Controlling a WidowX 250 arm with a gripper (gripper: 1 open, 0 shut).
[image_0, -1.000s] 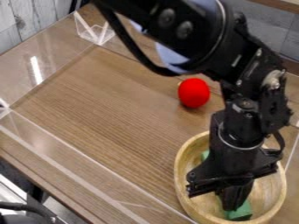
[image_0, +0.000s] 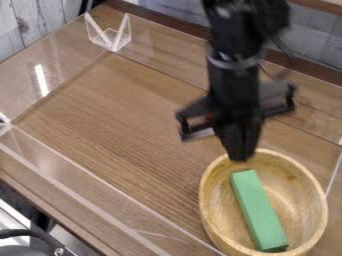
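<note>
My dark gripper hangs over the middle right of the table, raised above the back rim of a pale yellow bowl. It looks shut, with nothing visible between its fingers. A green block lies lengthwise inside the bowl, below the gripper and apart from it. The red ball is hidden from view, behind the arm.
The wooden table is clear on the left and centre. A small clear plastic container stands at the back left. The table's edge runs along the lower left.
My gripper has risen out of the bowl and moved back, uncovering the green block and now covering the place where the red ball showed.
</note>
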